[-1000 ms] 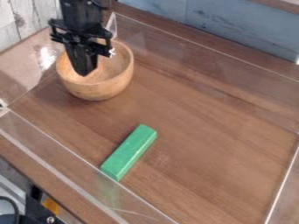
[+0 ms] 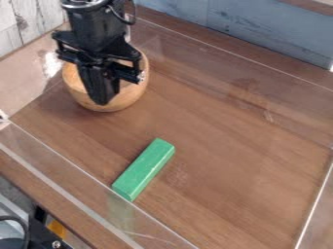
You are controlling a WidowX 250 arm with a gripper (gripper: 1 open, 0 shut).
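My gripper (image 2: 101,89) hangs over a round wooden bowl (image 2: 128,97) at the upper left, its tips low in or just above it, hiding much of the bowl; it looks shut, with nothing visible between its fingers. A green rectangular block (image 2: 143,170) lies on the wooden table below and right of the bowl.
The table (image 2: 240,126) is clear on the right and in the middle. Transparent rims edge it on the left and right, with a pale blue wooden wall (image 2: 247,29) behind. Cables sit at the lower left, off the table.
My gripper has moved down and slightly toward the camera over the bowl, covering more of it. The bowl and green block have not visibly moved.
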